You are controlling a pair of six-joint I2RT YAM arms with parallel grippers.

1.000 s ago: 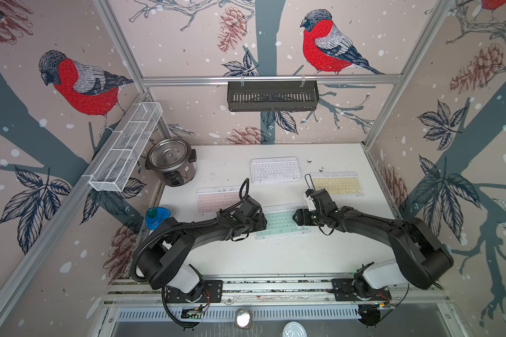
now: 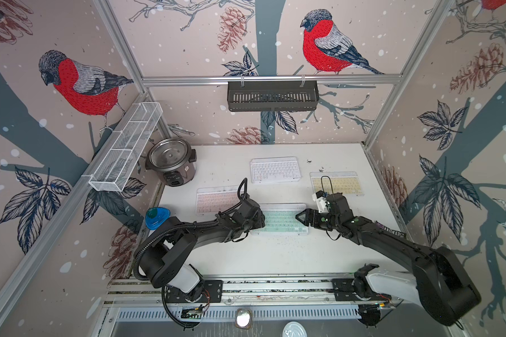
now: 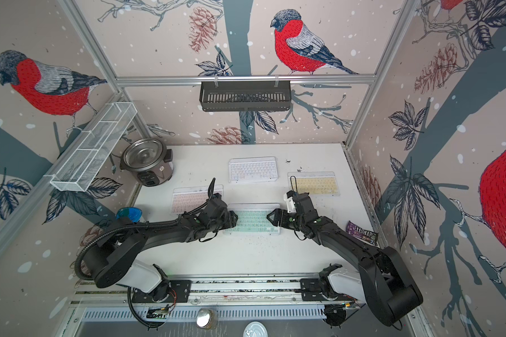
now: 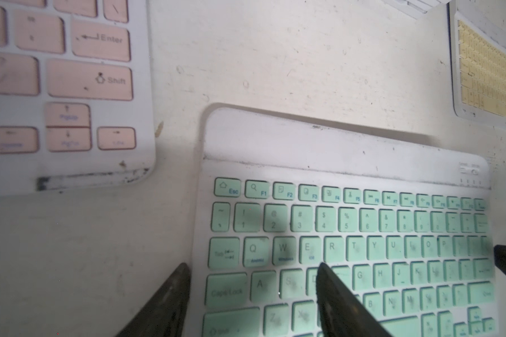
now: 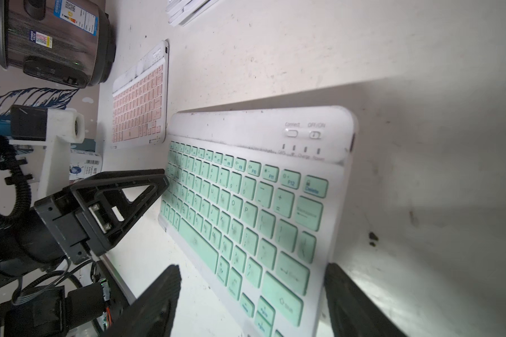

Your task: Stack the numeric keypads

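The keyboard with green keys (image 2: 281,219) lies in the middle of the table between my two grippers. In the left wrist view, my left gripper is open over that keyboard's left end, its left edge running between the fingers. My right gripper is open at the opposite end, with one finger (image 5: 345,297) close against the right edge; whether it touches cannot be told. Pink (image 2: 216,200), white (image 2: 275,169) and yellow (image 2: 345,184) keyboards lie apart, flat on the table to the left, at the back and at the right.
A metal cooker (image 2: 171,161) stands at the back left, and a blue bowl (image 2: 157,216) is beside the left arm. A purple packet (image 3: 362,232) lies at the table's right edge. The front strip of the table is clear.
The green-keyed keyboard has turned from a slant to nearly square with the table. My right gripper has turned, and its arm has swung outward to the right. The left arm has barely moved.
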